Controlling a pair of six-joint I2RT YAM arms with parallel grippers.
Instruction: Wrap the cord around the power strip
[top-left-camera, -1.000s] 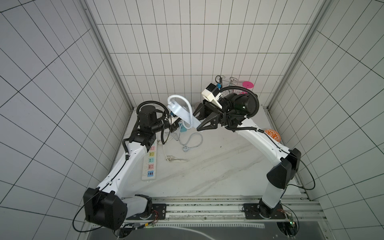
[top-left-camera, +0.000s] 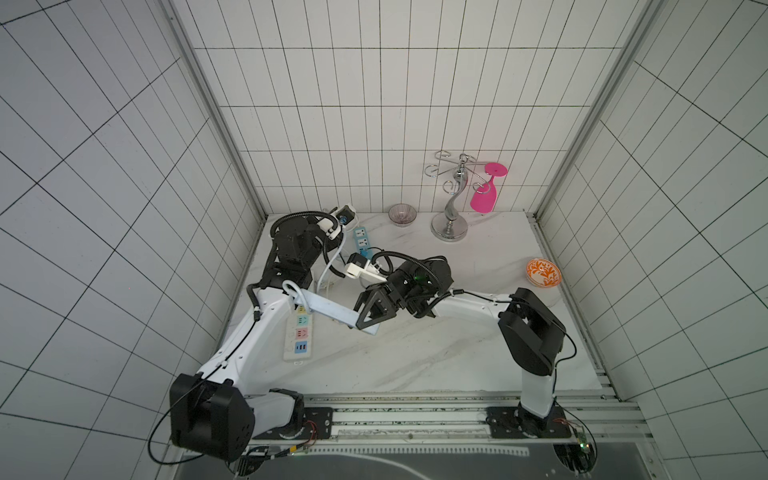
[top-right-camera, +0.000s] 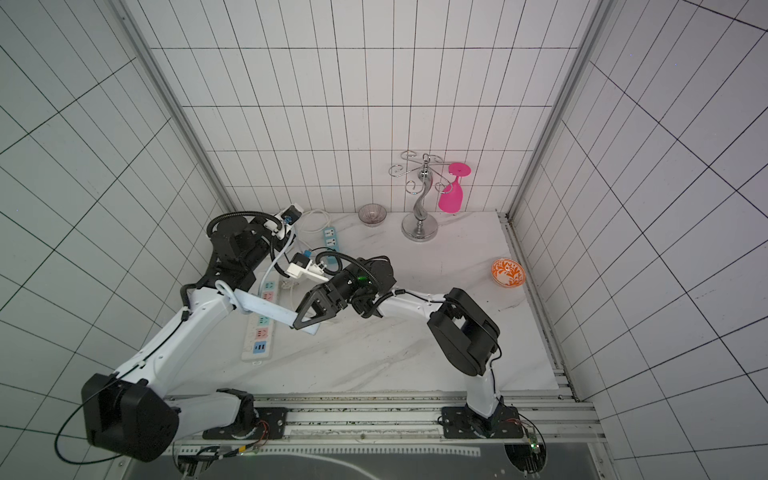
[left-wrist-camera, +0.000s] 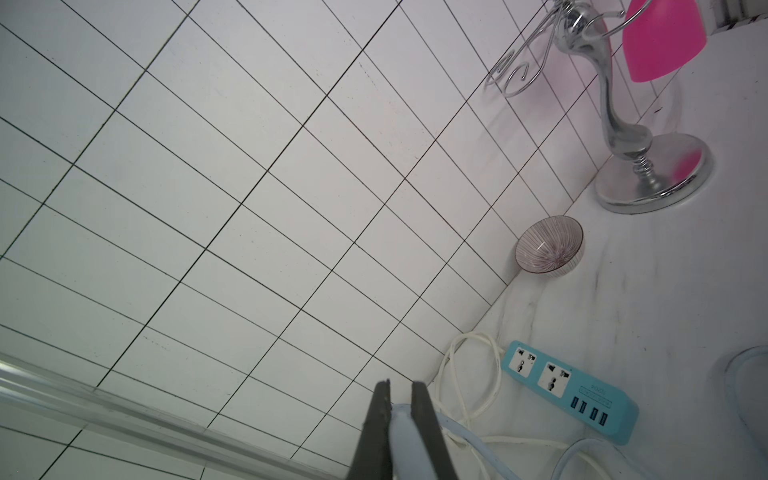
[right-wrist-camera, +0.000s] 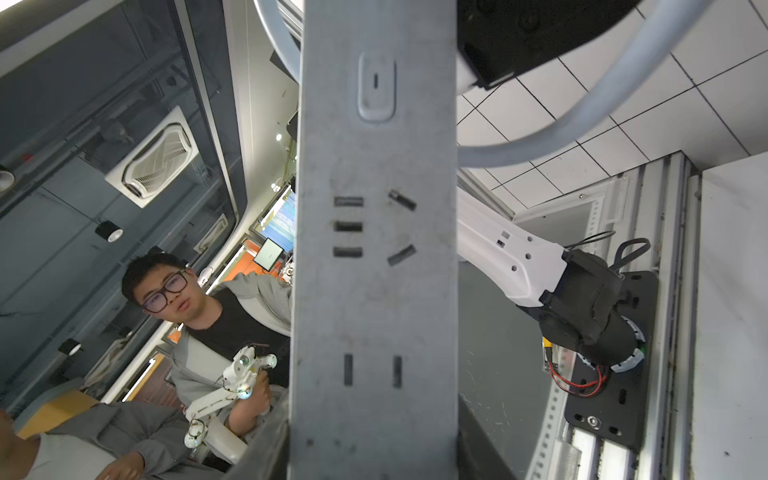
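A pale grey-blue power strip (top-left-camera: 328, 307) hangs tilted above the table. My right gripper (top-left-camera: 369, 312) is shut on its lower right end, and the strip (right-wrist-camera: 376, 304) fills the middle of the right wrist view. The strip's pale cord (top-left-camera: 326, 268) curves from its far end, across my left forearm, and up toward the left gripper. In the left wrist view, my left gripper appears shut with the pale cord between its fingers; the cord (left-wrist-camera: 478, 445) trails off to the right. The left fingertips are hard to make out from above.
A turquoise strip (left-wrist-camera: 572, 392) with a cream cord lies near the back wall. Under the left arm is a white strip (top-left-camera: 300, 340) with coloured sockets. A glass bowl (top-left-camera: 402, 213), a metal rack (top-left-camera: 449, 227) and an orange bowl (top-left-camera: 543, 273) stand farther right. The front-centre table is clear.
My right gripper has swung left and toward the front, carrying the power strip over the left forearm. The left gripper has shifted slightly, and the cord now stretches between it and the strip.
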